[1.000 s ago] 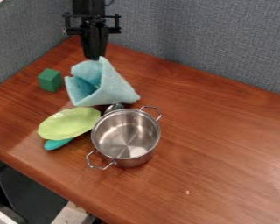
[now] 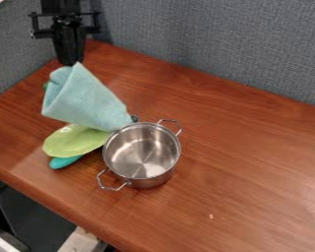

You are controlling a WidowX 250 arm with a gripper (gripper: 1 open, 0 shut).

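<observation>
My black gripper (image 2: 67, 58) is at the upper left, its tips at the top of a light-blue cloth (image 2: 84, 100), which hangs from there in a cone shape with its lower part over a pale green oval piece (image 2: 72, 139). The fingertips are partly hidden by the cloth, which appears held between them. A teal item (image 2: 63, 161) lies under the green piece. Just right of these stands a steel pot (image 2: 142, 157) with two wire handles.
The wooden table (image 2: 239, 148) is clear across its right half and back. Grey padded walls border the back and left. The table's left front edge drops to a dark gap.
The gripper and the cloth have moved left and toward the front, the cloth now covering most of the green block that showed at the left. The pot is unmoved.
</observation>
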